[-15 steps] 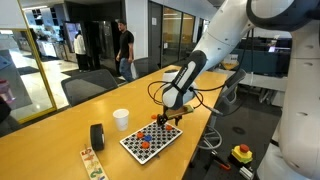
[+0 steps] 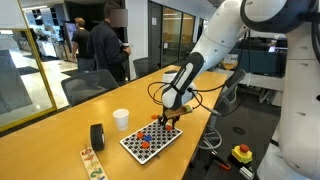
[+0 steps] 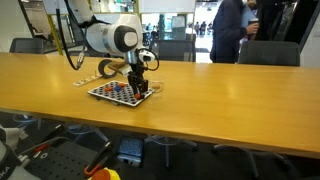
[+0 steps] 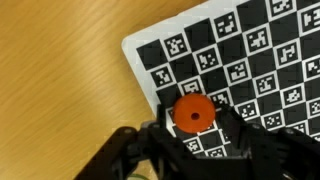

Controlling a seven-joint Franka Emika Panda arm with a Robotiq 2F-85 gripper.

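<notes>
A board of black squares and printed marker squares point(image 4: 207, 58) lies on the table. In the wrist view an orange disc point(image 4: 194, 113) rests near the board's edge. My gripper is around or just above that disc, its dark fingers apart on either side of it; whether they touch it, I cannot tell. Exterior view 1 shows the gripper point(image 2: 169, 122) low over the board's far right corner. A red piece point(image 2: 145, 145) and a blue piece point(image 2: 147, 137) sit on the board there.
A white cup point(image 2: 121, 119) and a black roll of tape sit left of the board, with a pale strip holding small items point(image 2: 94, 165) nearer the front. The wooden table point(image 2: 45, 150) is bare at far left. A red and yellow button point(image 2: 242, 151) lies low on the right.
The arm and board look much the same in exterior view 1. People in the background have moved about behind the table.
</notes>
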